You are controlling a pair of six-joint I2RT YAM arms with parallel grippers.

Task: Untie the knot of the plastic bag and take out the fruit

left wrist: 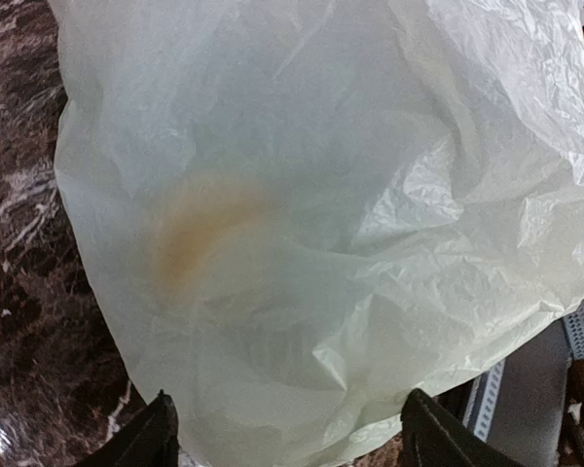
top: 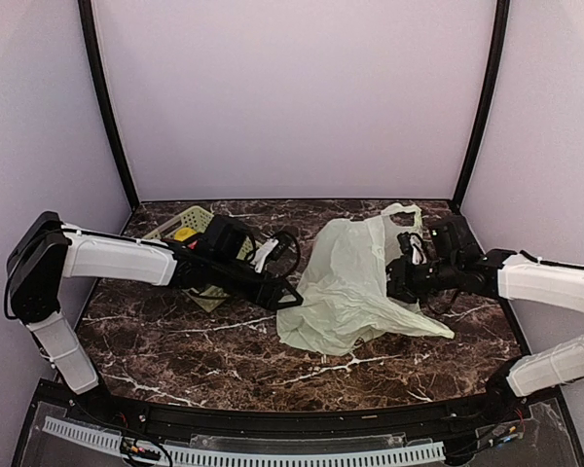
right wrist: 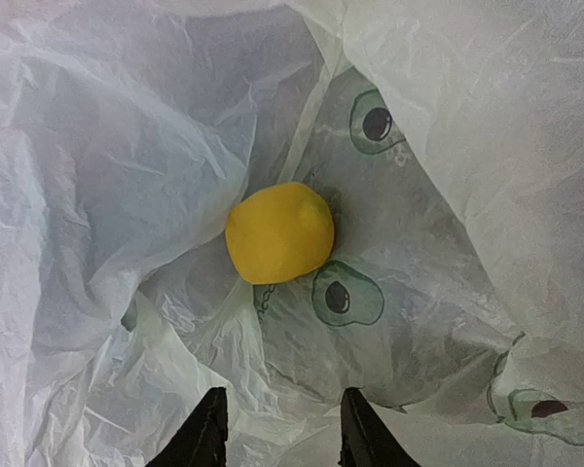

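The white plastic bag (top: 350,292) lies crumpled on the table, its mouth toward my right gripper (top: 404,277). Inside it, in the right wrist view, sits a yellow fruit (right wrist: 277,233) on the translucent lining, below and ahead of the open fingers of that gripper, which hold nothing. My left gripper (top: 277,297) is open at the bag's left side, with bag plastic (left wrist: 321,243) filling most of its wrist view and an orange shape showing faintly through it.
A pale basket (top: 156,233) with colourful items stands at the back left, partly behind my left arm. The front of the marble table (top: 195,360) is clear.
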